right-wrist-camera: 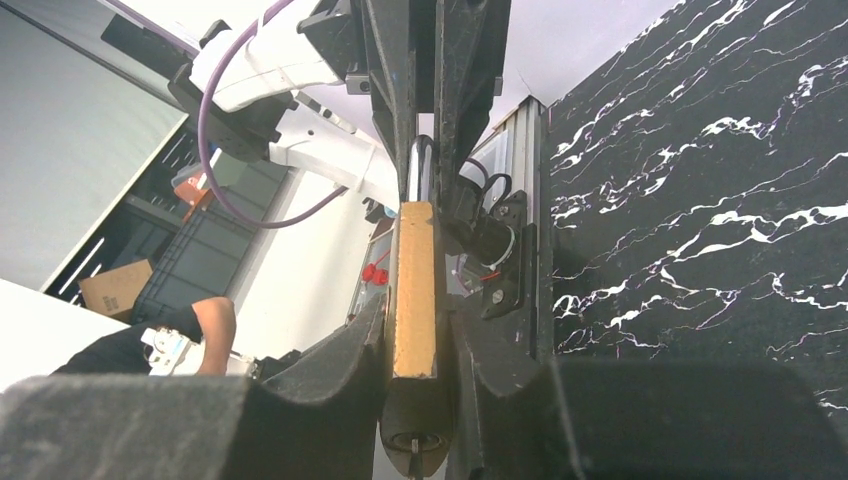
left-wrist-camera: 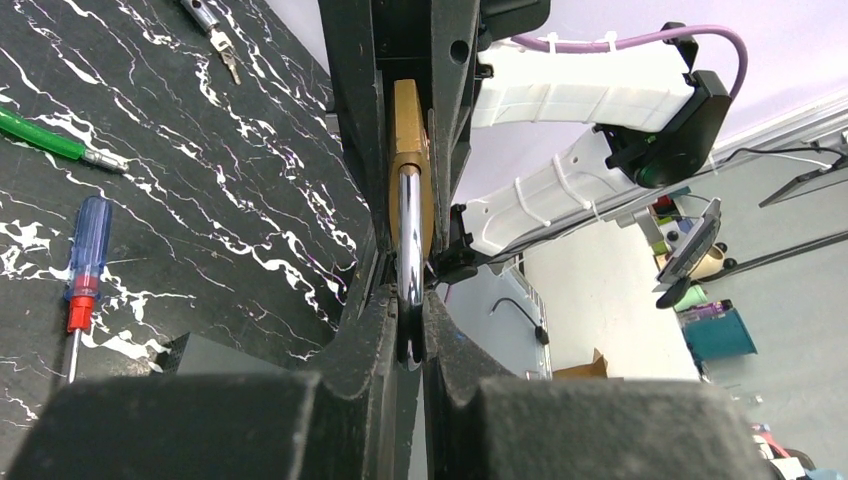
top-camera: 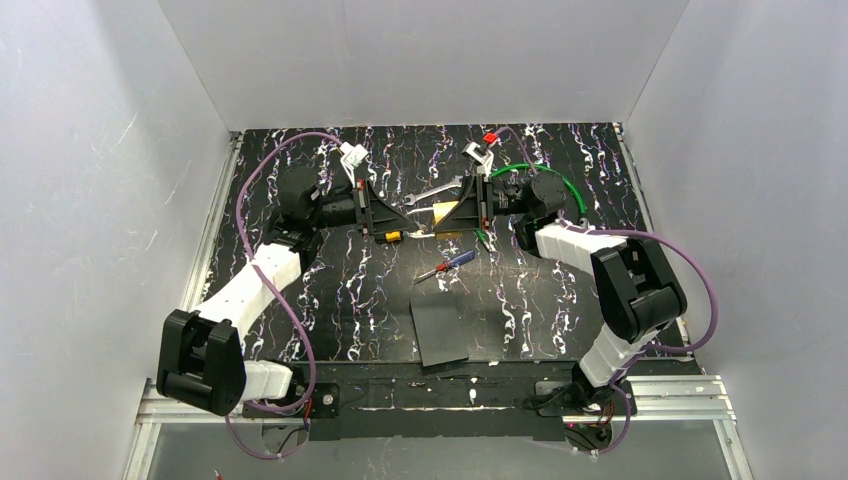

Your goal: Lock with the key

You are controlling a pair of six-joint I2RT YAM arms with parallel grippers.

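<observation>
A brass padlock (top-camera: 447,211) with a black lower end is held level between the two arms, with my right gripper (top-camera: 438,231) shut on its body. In the right wrist view the padlock body (right-wrist-camera: 414,290) fills the gap between the fingers, its keyhole end facing the camera. The steel shackle (left-wrist-camera: 410,250) points toward my left gripper (top-camera: 412,227), whose fingertips close on it from both sides. A small metal piece (left-wrist-camera: 215,40) with a jagged end lies on the table; whether it is the key I cannot tell.
A blue-and-red screwdriver (top-camera: 447,265), a wrench (top-camera: 432,191) and a green-handled tool (top-camera: 484,239) lie below the grippers. A yellow-and-black item (top-camera: 390,237) sits under the left fingers. Nearer the front edge rests a dark flat block (top-camera: 437,330). The table's front left is clear.
</observation>
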